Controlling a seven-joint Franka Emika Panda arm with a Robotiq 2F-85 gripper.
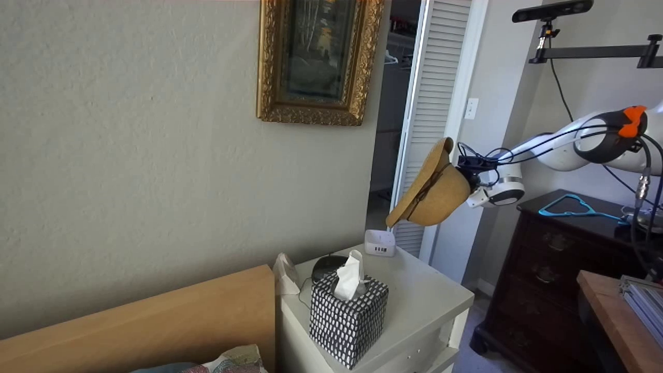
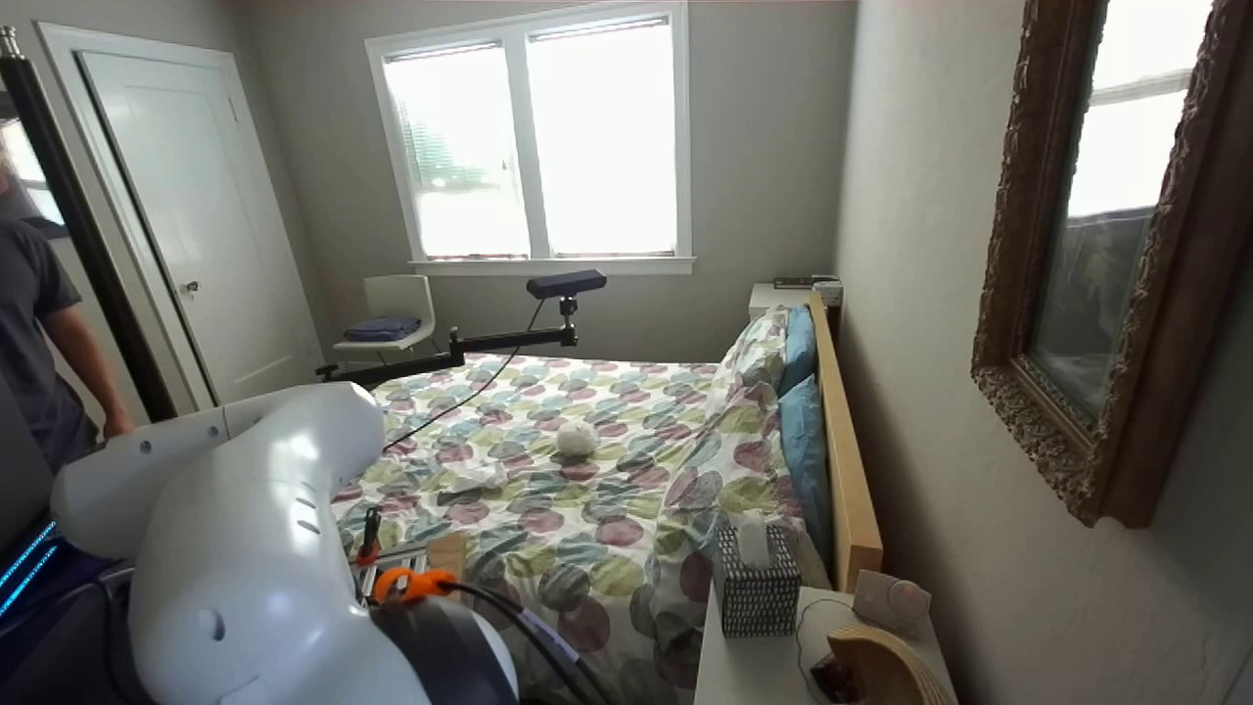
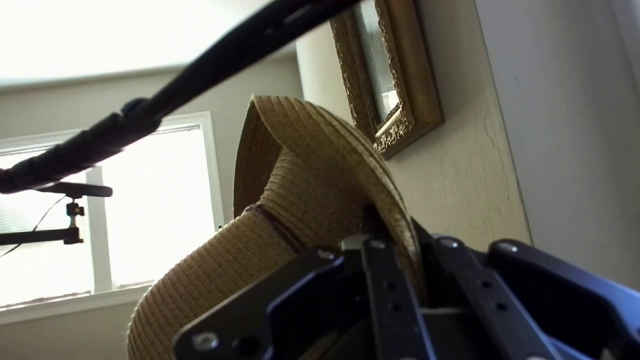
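A tan straw hat with a thin dark band hangs in the air, tilted, above the far end of the white nightstand. My gripper is shut on its brim, which passes between the dark fingers in the wrist view. The hat's crown lies to the left there, with the brim curling up and over. From exterior view 1 the fingertips are hidden behind the hat. Only a curved edge of the hat shows at the bottom of exterior view 2; the gripper is out of sight there.
On the nightstand stand a patterned tissue box, a small white box and a dark round object. A gold-framed picture hangs on the wall. A dark dresser holds a blue hanger. The nightstand's right part is clear.
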